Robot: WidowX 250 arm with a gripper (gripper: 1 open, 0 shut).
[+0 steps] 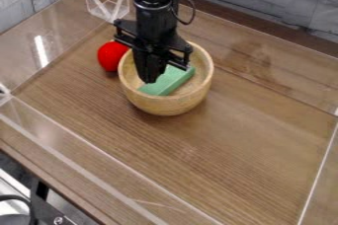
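Observation:
My black gripper [148, 55] is above and at the left part of a light wooden bowl [188, 105], its fingers reaching down over the inside; whether it holds anything is unclear. A green block [169, 82] lies inside the bowl, partly behind the fingers. A red round object [110, 57] sits just outside the bowl at the upper left.
A clear plastic piece [106, 4] lies at the upper left of the wooden table. The front and right of the table are clear. A dark cable runs at the lower left edge.

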